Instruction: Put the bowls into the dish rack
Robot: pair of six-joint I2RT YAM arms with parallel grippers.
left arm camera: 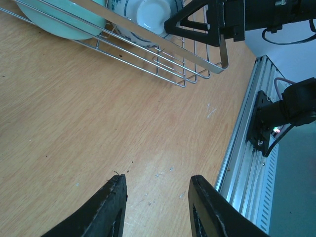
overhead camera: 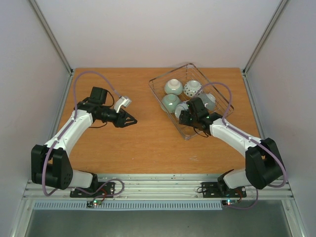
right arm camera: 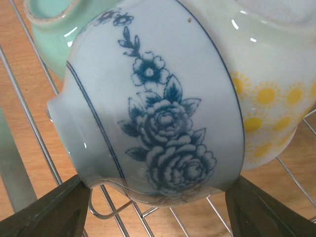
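Note:
A white bowl with blue flowers [right arm camera: 163,123] lies tilted on its side at the near-left end of the wire dish rack [overhead camera: 165,74]. My right gripper [overhead camera: 183,117] is over that bowl in the rack; its fingers [right arm camera: 59,207] are wide apart, one on either side of the bowl's lower edge. Whether they touch it, I cannot tell. Inside the rack are also green bowls [overhead camera: 170,102], a dotted bowl [overhead camera: 192,88] and a white bowl with yellow suns [right arm camera: 266,108]. Away from the rack on the left, my left gripper stands open and empty above bare wood.
The wooden table [overhead camera: 143,153] is clear in front and in the middle. A metal rail [overhead camera: 148,177] runs along the near edge. The rack's thin wire sides stand close round my right gripper.

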